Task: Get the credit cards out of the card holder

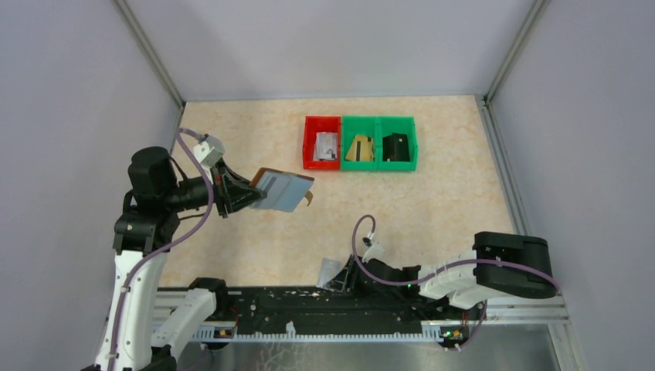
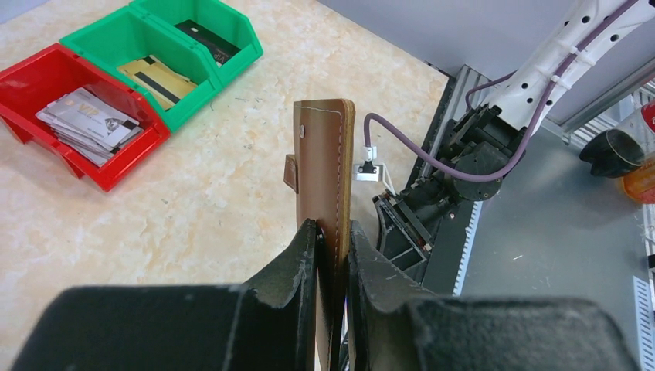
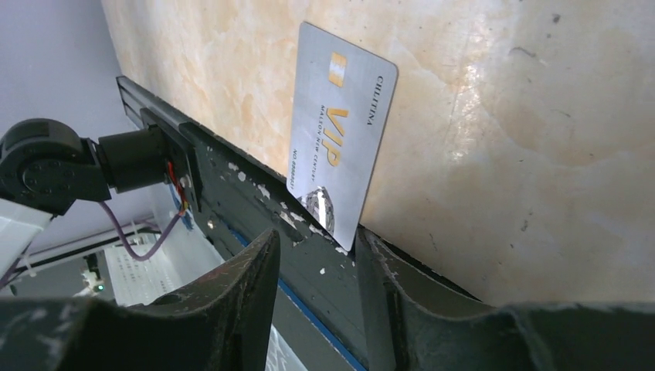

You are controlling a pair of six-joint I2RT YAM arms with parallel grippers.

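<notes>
The brown card holder [image 2: 323, 166] stands upright between the fingers of my left gripper, which is shut on it. From above, the holder [image 1: 284, 189] shows its pale grey-blue inner side, with a strap hanging off its right edge. A silver VIP card [image 3: 340, 127] lies flat at the front edge of the table, one corner reaching over the dark rail. My right gripper is low at that corner, its fingers apart; the right finger [image 3: 371, 263] touches or nearly touches the card. Nothing is gripped there.
At the back stand a red bin [image 1: 309, 162] with silver cards and a green two-part bin [image 1: 378, 168] holding gold cards and black cards. A dark rail [image 3: 309, 267] runs along the table's front edge. The middle of the table is clear.
</notes>
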